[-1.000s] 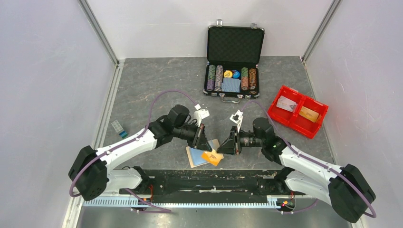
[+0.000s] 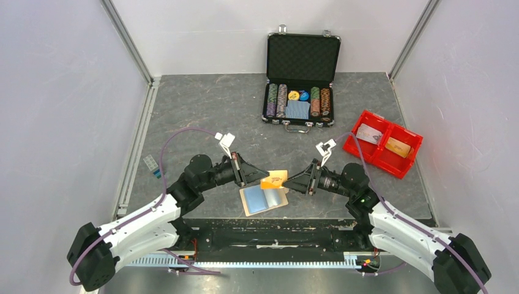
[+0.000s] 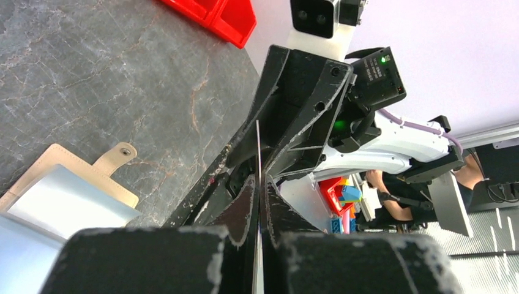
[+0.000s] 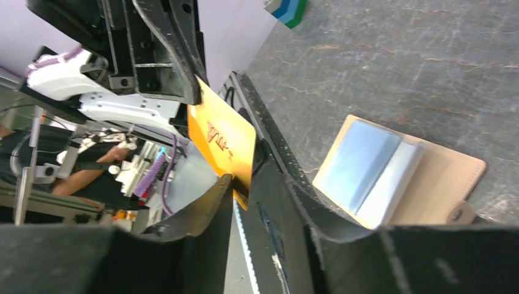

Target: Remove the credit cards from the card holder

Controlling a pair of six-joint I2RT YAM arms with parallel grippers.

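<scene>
An orange card [image 2: 275, 179] is held up above the card holder, with my left gripper [image 2: 266, 174] shut on it. In the left wrist view the card [image 3: 258, 144] shows edge-on as a thin line rising from the fingertips. My right gripper is part open at the card's opposite end. One right finger [image 4: 217, 195] overlaps the lower corner of the card [image 4: 221, 136]; whether they touch I cannot tell. Below lies the unfolded beige holder [image 4: 437, 174], with blue and clear sleeves and a snap tab. Whether other cards sit inside cannot be made out.
A red divided tray [image 2: 379, 160] at the right has a pale card [image 2: 368, 133] and an orange card [image 2: 398, 147] in its compartments. An open case of poker chips [image 2: 298, 110] stands at the back. Small blocks [image 2: 153, 166] lie far left.
My left gripper has moved left and away from the front edge, carrying the card, which has turned. The right gripper has moved a little to the right.
</scene>
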